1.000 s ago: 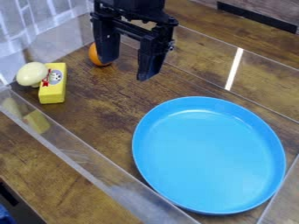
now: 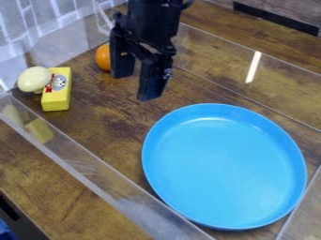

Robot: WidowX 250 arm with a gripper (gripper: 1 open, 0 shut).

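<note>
My black gripper [image 2: 135, 82] hangs from the top of the camera view over the wooden surface, its two dark fingers spread open with nothing clearly between them. An orange round object [image 2: 107, 58] sits behind it to the left, partly hidden by it. A yellow box [image 2: 56, 94] with a small printed label lies at the left, beside a pale egg-shaped object [image 2: 34, 78]. A large blue plate [image 2: 223, 167] fills the lower right.
A clear plastic wall [image 2: 75, 173] runs along the lower left. The wooden surface [image 2: 238, 66] is bare at the upper right and between the box and the plate.
My gripper has turned and shifted a little, covering less of the orange object. The box, egg-shaped object and plate have not moved.
</note>
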